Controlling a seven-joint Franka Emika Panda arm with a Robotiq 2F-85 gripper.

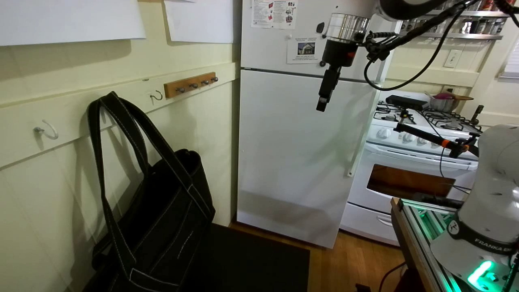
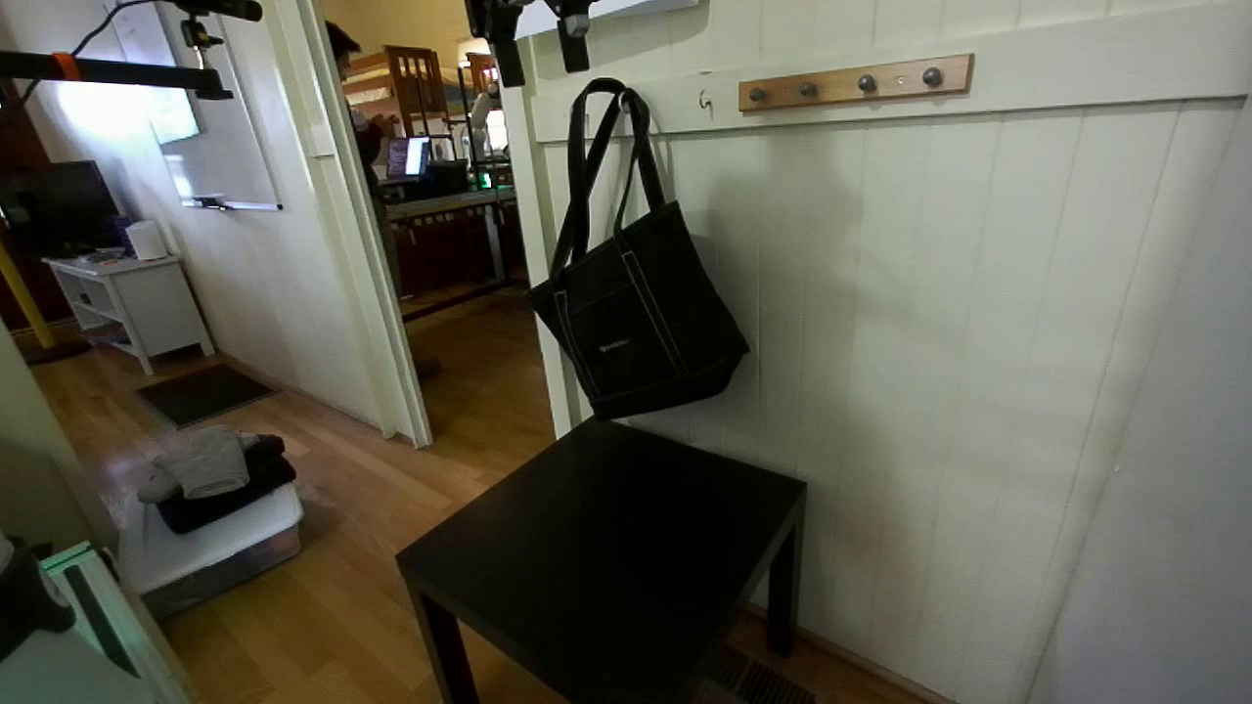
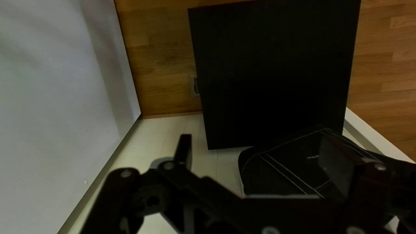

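Note:
A black tote bag (image 2: pixel 646 311) with pale stitching hangs by its two straps from a wall hook, tilted, above a black table (image 2: pixel 610 516). In exterior view 1 the same bag (image 1: pixel 170 219) fills the left side. My gripper (image 1: pixel 321 104) points down in front of the white fridge, well apart from the bag. Exterior view 2 catches only its two fingers (image 2: pixel 572 47) at the top edge, spread apart. From the wrist, the gripper is open with nothing held; the bag (image 3: pixel 284 171) lies far below, partly covered by the right finger.
A wooden peg rail (image 2: pixel 857 84) and a small empty hook (image 2: pixel 705 102) are on the wall beside the bag. An empty white hook (image 1: pixel 48 129) sits farther left. The fridge (image 1: pixel 292 155) stands behind my gripper. The tabletop is bare.

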